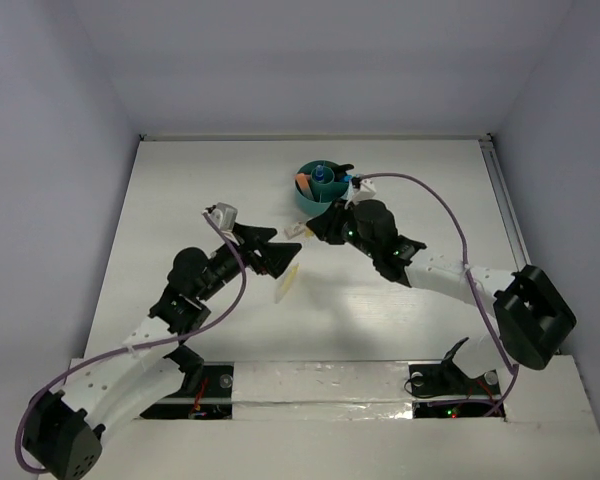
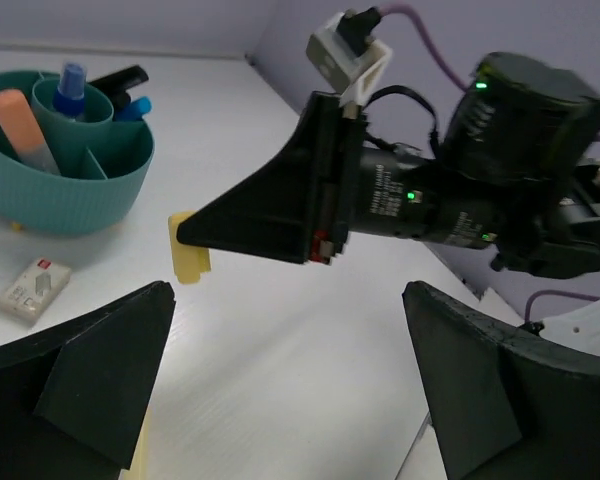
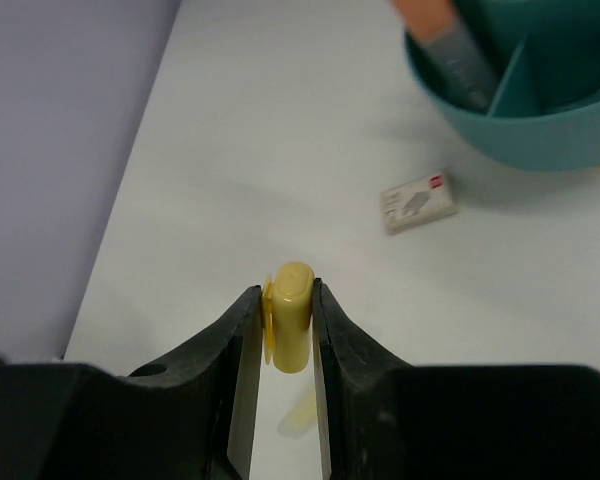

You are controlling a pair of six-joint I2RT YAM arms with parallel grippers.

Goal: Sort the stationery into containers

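Note:
A teal organizer at the back center holds an orange-capped item, a blue marker and a black item. My right gripper is shut on a yellow marker cap, just in front of the organizer. My left gripper stands open, left of the right one, its fingers wide apart with nothing between them. A white eraser lies on the table below the organizer's near side. A pale yellow item lies on the table between the arms.
The white table is clear at the back left and on the right. Grey walls enclose it at the back and sides.

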